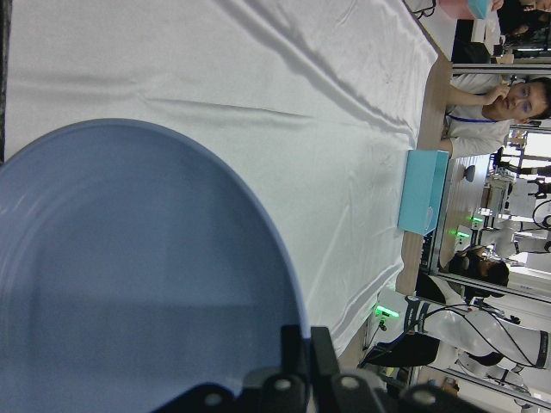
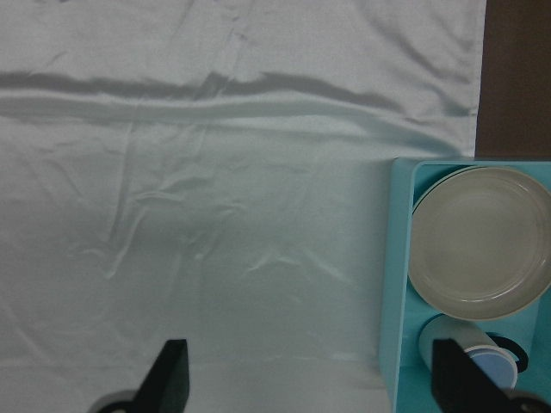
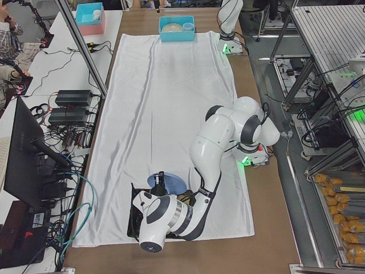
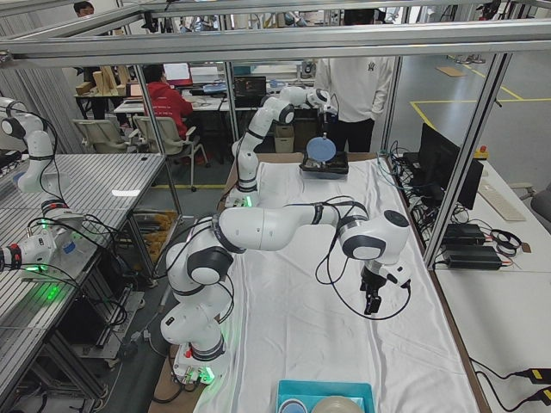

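Note:
A blue plate [image 1: 146,258] fills much of the left wrist view, its rim between the fingers of my left gripper, which is shut on it. In the camera right view the plate [image 4: 320,148] is held upright above a black tray [image 4: 324,171] at the far end of the cloth. My right gripper hangs open over the white cloth [image 2: 198,224], beside a teal box [image 2: 394,275] that holds a cream plate [image 2: 478,241] and a cup [image 2: 448,335].
The middle of the cloth [image 3: 165,97] is clear. A monitor and cables [image 3: 34,165] line one long side. Metal frame posts stand along the edges.

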